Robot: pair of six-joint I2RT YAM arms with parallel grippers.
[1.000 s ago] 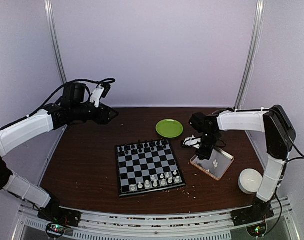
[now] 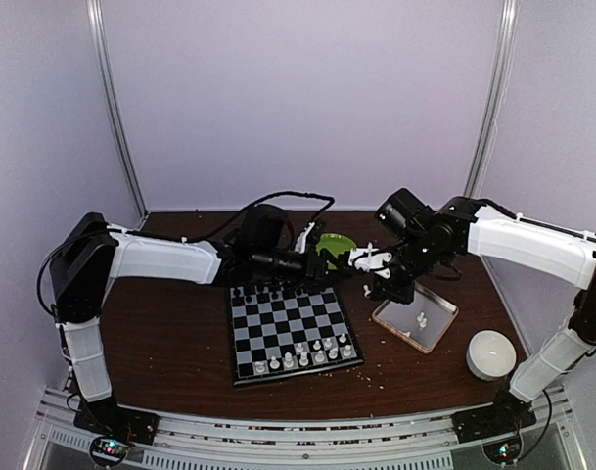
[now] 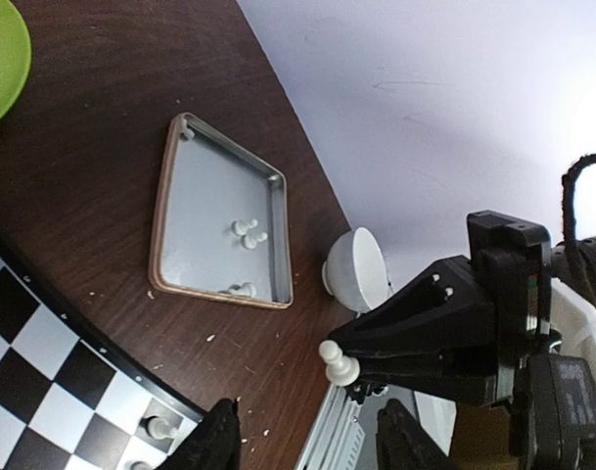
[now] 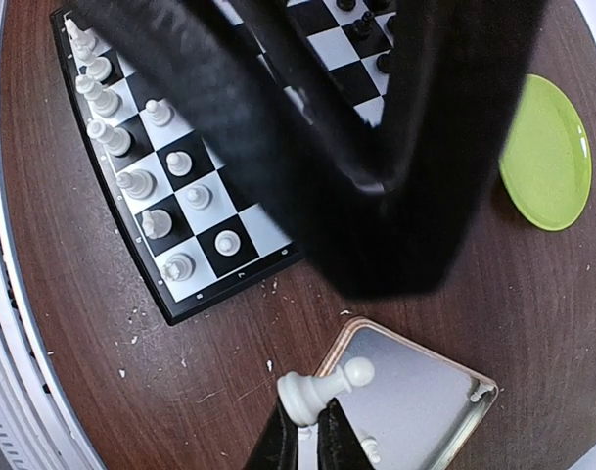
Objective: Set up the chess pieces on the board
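The chessboard (image 2: 278, 338) lies at the centre of the table. White pieces (image 4: 136, 183) stand along its near side, with white pawns (image 4: 179, 164) on some squares in front of them. Black pieces (image 4: 361, 26) are at the far side. A white pawn (image 4: 317, 390) is pinched in my right gripper, which is shut on its base and holds it off the table. Opposite it, my left gripper is open, its fingers apart and nothing between them. From above, both grippers are close together over the board's far right corner, and the left arm covers part of the black rows.
A tray (image 3: 161, 220) right of the board holds several white pawns (image 3: 253, 240). Behind the arms is a green plate (image 4: 547, 152), and a white bowl (image 2: 491, 354) stands at the right front. Bare table lies left of the board.
My left gripper has swept right across the far side of the board toward the right gripper. The right gripper has risen from beside the tray and shifted slightly left with the pawn.
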